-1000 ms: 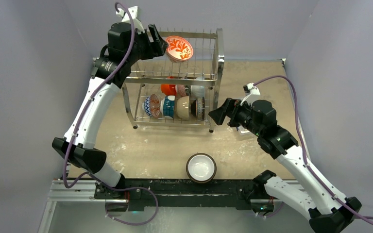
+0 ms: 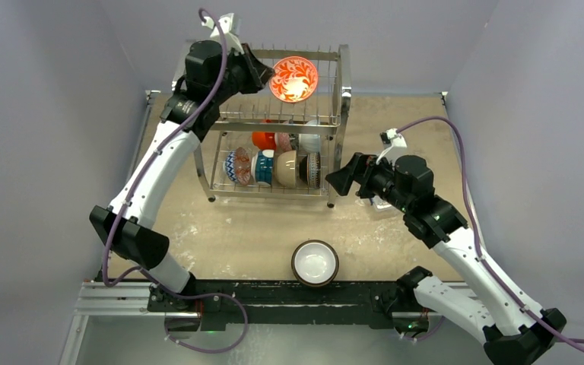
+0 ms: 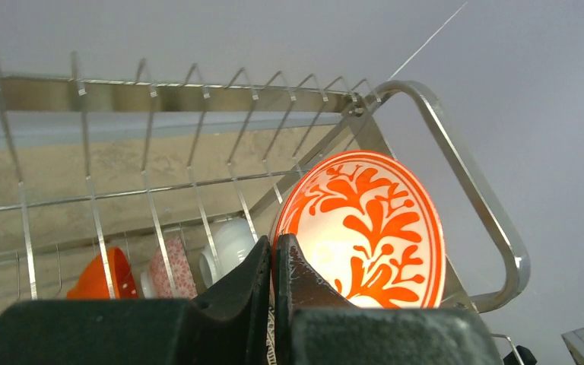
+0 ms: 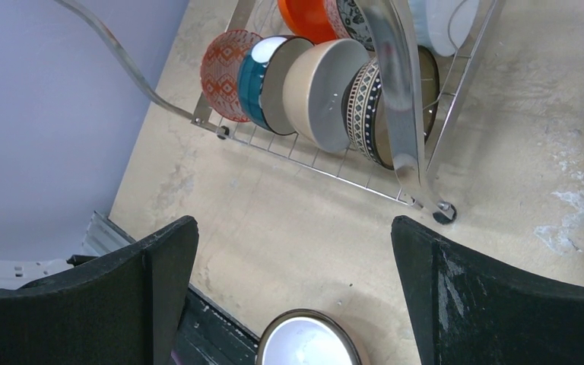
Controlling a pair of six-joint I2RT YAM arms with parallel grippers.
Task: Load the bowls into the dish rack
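On the upper tier of the metal dish rack (image 2: 281,128), a white bowl with an orange leaf pattern (image 2: 294,79) faces outward. My left gripper (image 2: 271,73) is shut at the bowl's left edge; in the left wrist view the thin rim of the patterned bowl (image 3: 365,228) runs in between the fingertips. Down on the table, a dark-rimmed white bowl (image 2: 315,262) stands upright near the front edge. My right gripper (image 2: 341,181) is open and empty, right of the rack, its fingers (image 4: 441,296) wide apart in the right wrist view.
The lower tier holds several bowls on edge, among them a teal one (image 4: 252,87), a cream one (image 4: 304,91) and an orange-red one (image 4: 308,17). A clear box (image 2: 381,204) lies partly under the right arm. The table between rack and dark-rimmed bowl is clear.
The left gripper closed at the patterned bowl's rim. The bowl turned more face-on and shifted right and slightly down together with the gripper. The right arm stayed still.
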